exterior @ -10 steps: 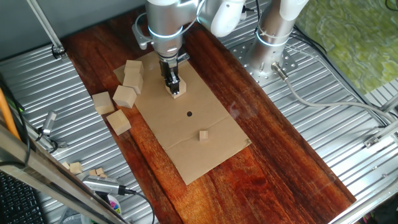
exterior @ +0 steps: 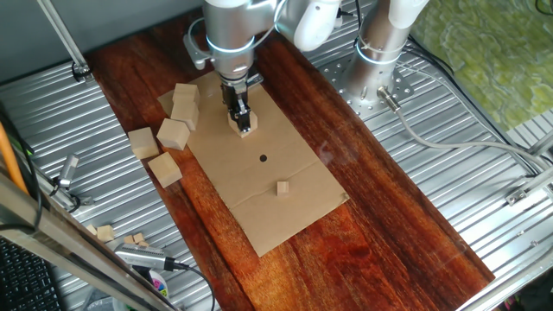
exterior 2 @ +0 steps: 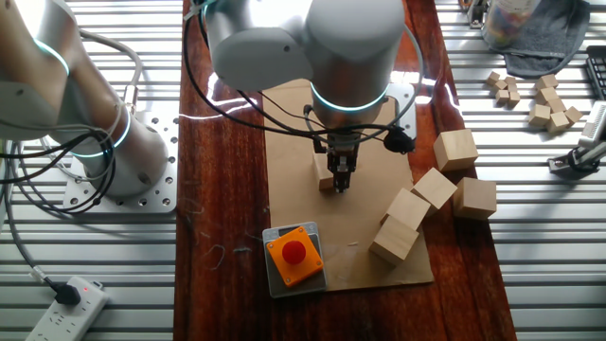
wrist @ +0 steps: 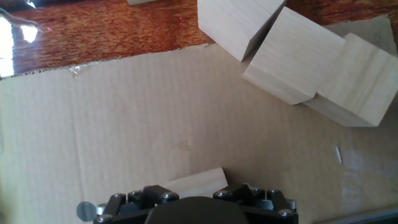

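A pale wooden cube point(exterior: 251, 123) sits near the far end of the cardboard sheet point(exterior: 285, 212). My gripper point(exterior: 243, 126) points down right at it, its dark fingers covering part of the block. From the second exterior side, the same cube point(exterior 2: 323, 172) shows just left of the gripper point(exterior 2: 339, 182). Looking down the wrist, a strip of the cube point(wrist: 200, 183) appears between the black finger linkages, while the fingertips are hidden below. Whether the fingers are closed on the cube or stand apart cannot be made out. A much smaller cube point(exterior: 282, 187) lies on the cardboard's near half.
Several large wooden cubes point(exterior: 174, 134) cluster along the cardboard's left edge, close to the gripper. A grey box with a red button point(exterior 2: 294, 252) sits at the cardboard's corner. A dark round spot point(exterior: 263, 158) marks the sheet. The wood table's near right is clear.
The other blocks have stayed where they were.
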